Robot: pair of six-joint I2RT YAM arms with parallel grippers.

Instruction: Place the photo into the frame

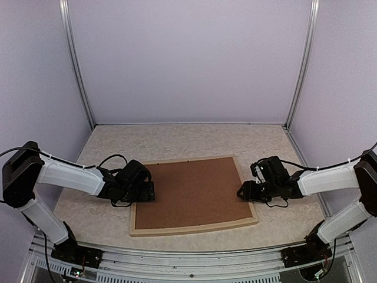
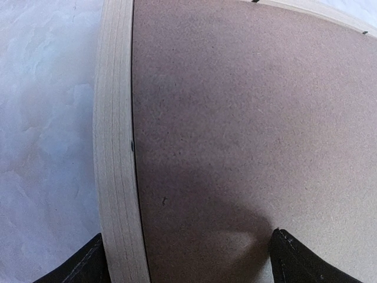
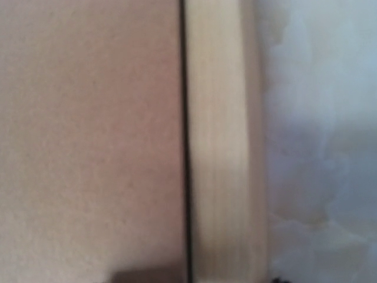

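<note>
A pale wooden frame [image 1: 191, 230] lies on the table, with a brown board [image 1: 194, 194] filling its inside; no picture side shows. My left gripper [image 1: 152, 191] is over the frame's left rail. In the left wrist view its fingers [image 2: 85, 265] stand open, one on each side of the rail [image 2: 115, 141], not closed on it. At the right rail [image 3: 218, 135] is my right gripper [image 1: 240, 193]. Only dark traces of it appear at the bottom of the blurred right wrist view, so its hold on the rail cannot be judged.
Bare tabletop [image 1: 188, 141] stretches behind the frame, with narrower free strips at both sides. A metal rail [image 1: 191, 252] runs along the front edge. Plain walls close off the back and sides.
</note>
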